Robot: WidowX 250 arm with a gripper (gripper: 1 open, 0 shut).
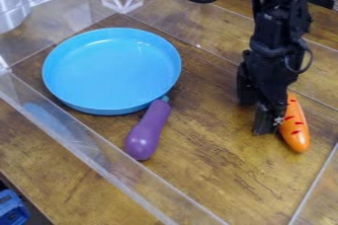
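The black gripper (270, 111) is low on the right side of the wooden board, its lower end at the left side of an orange toy carrot (295, 128) that lies lengthwise toward the front. The dark fingers blend together, so whether they are open or shut on the carrot is unclear. A purple toy eggplant (144, 136) lies left of centre, below a blue plate (111, 96) that takes up the upper left.
Clear plastic edging runs along the left and front left of the wooden surface. A small blue object (11, 210) shows at the bottom left corner. The middle and front right of the board are clear.
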